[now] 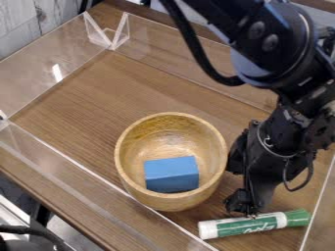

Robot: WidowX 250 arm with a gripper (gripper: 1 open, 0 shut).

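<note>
My black gripper [246, 201] is low at the right, just beside the wooden bowl and above a green and white tube [249, 225], which lies near the front edge. The gripper is open and the tube lies apart below it. The round wooden bowl [141, 148] holds a blue block [170, 175].
The wooden tray floor [118, 78] is clear behind and left of the bowl. Clear walls [33, 88] bound it on the left and along the front. A black cable arches over from the top.
</note>
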